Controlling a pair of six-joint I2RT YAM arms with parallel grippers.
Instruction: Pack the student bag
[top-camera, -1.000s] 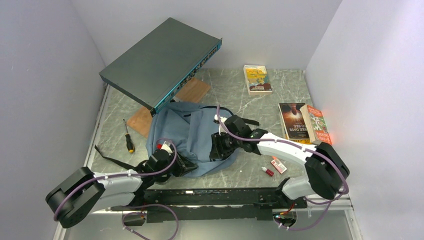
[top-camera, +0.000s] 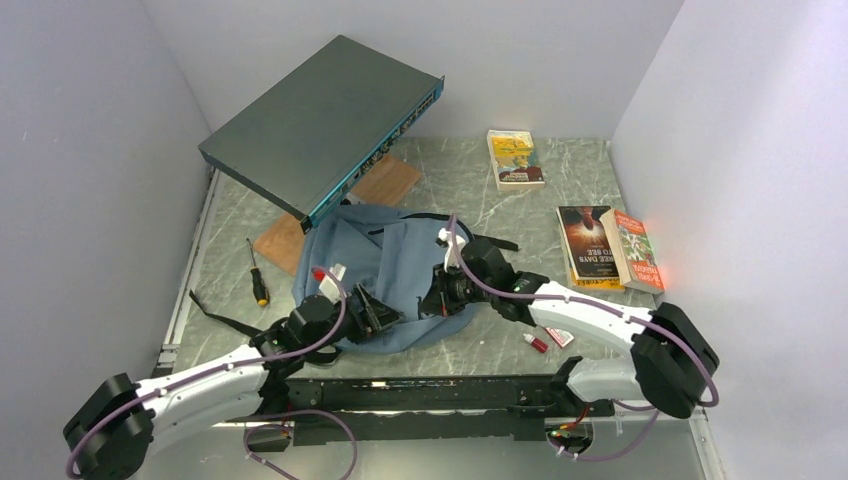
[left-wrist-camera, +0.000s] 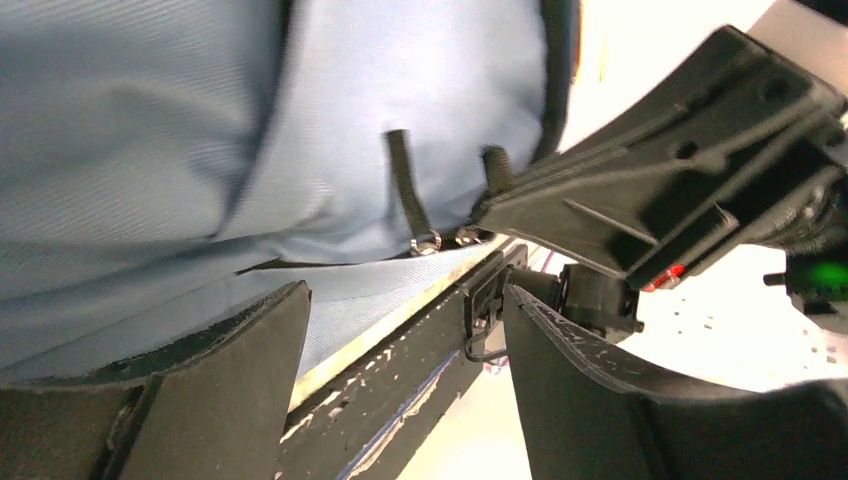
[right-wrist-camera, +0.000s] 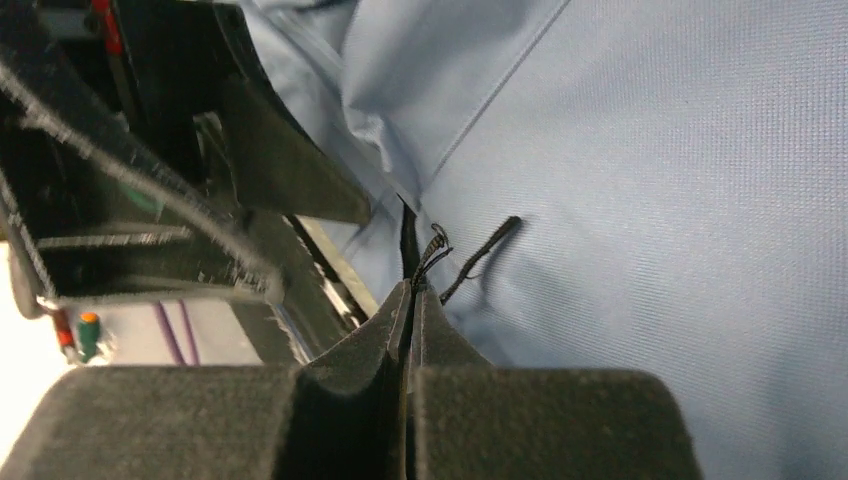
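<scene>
The grey-blue student bag (top-camera: 400, 262) lies on the table beneath both arms. In the left wrist view, my left gripper stands open at the bag's front edge, nothing between its fingers. Black zipper pulls (left-wrist-camera: 405, 185) hang on the fabric just beyond it, one with a small metal ring. My right gripper is shut on a thin black zipper pull cord (right-wrist-camera: 434, 252), whose loop sticks out above the fingertips. A second black cord (right-wrist-camera: 487, 253) lies free on the fabric. Most of the zipper is hidden by the right fingers.
Books lie at the right, a black one (top-camera: 588, 240) and a red one (top-camera: 636, 250), with a yellow one (top-camera: 514, 156) farther back. A screwdriver (top-camera: 258, 285) lies left of the bag. A small red bottle (top-camera: 536, 342) sits front right. A dark panel (top-camera: 320, 125) overhangs the back left.
My left gripper has moved slightly. My right gripper has shut on the zipper pull cord; its forearm has swung toward the front.
</scene>
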